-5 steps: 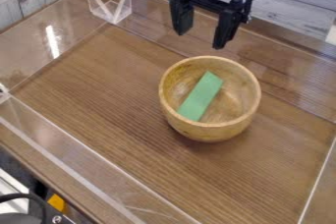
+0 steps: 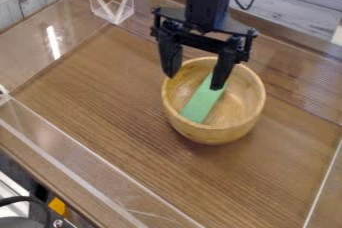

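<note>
A round pale wooden bowl (image 2: 234,122) sits right of centre on the wooden table, with a flat green bar (image 2: 205,101) lying inside it at a slant. The black gripper (image 2: 198,64) hangs open over the back of the bowl, its two dark fingers apart, one to the left and one to the right, with nothing seen held between them. The arm partly hides the bowl's back rim.
A white wire-like stand (image 2: 111,7) is at the back left. The wooden table (image 2: 87,112) is clear to the left and front. A black cable lies at the bottom left edge, and pale walls bound the back.
The gripper has come down and toward the front, from above and behind the bowl to over it. The bowl and green bar look unmoved.
</note>
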